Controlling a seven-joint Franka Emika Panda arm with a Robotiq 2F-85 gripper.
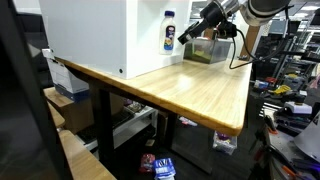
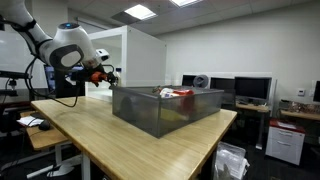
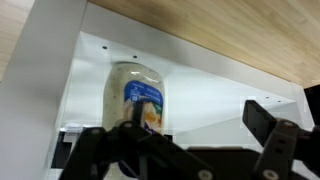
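Observation:
A bottle with a blue cap and a colourful label stands beside the white box-like unit on the table. The wrist view shows the bottle from the side and upside down, between white panels, its upper part hidden by a dark finger. My gripper is just to the right of the bottle in exterior view 1, at about its height and apart from it. Its fingers are open, with a wide gap between the two dark fingers in the wrist view. In exterior view 2 the arm reaches toward the white unit; the bottle cannot be made out there.
On the wooden table stands a grey bin with several items inside. The white unit closes off the table's left side in exterior view 1. Bare tabletop lies in front of the bottle.

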